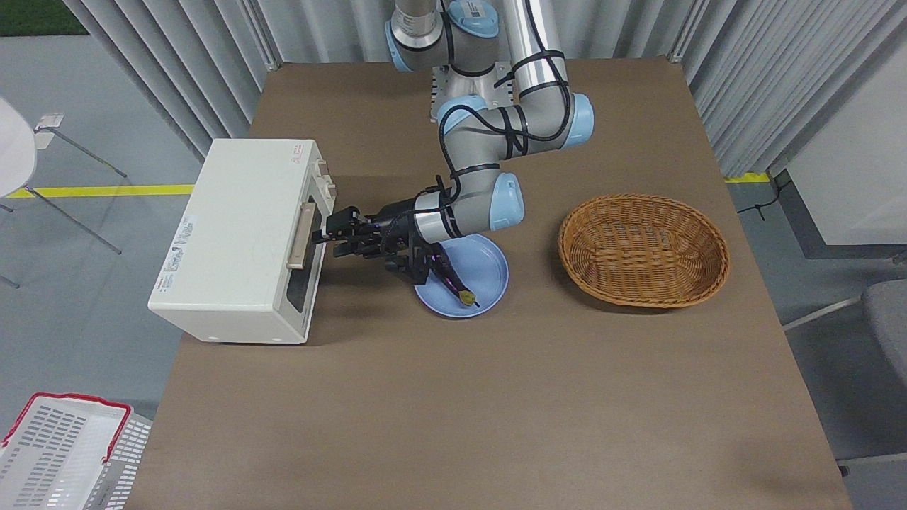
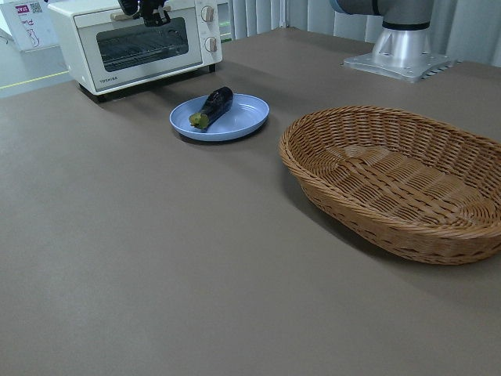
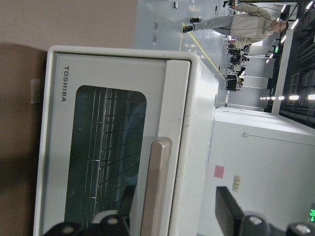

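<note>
A white Toshiba toaster oven (image 1: 229,229) stands at the left of the table, door closed, its pale handle (image 3: 156,184) running along the door. My black gripper is right before that handle, with its two fingers parted on either side of it, open. In the front view the gripper (image 1: 327,234) reaches toward the handle; the contact is hidden. Behind and below my wrist, an eggplant (image 2: 215,106) lies on a blue plate (image 1: 489,272).
A wicker basket (image 1: 642,251) sits on the right of the table. The front of the table (image 1: 493,408) is clear. A white plastic crate (image 1: 59,450) is off the table at lower left. In the wrist view a person stands in the room beyond.
</note>
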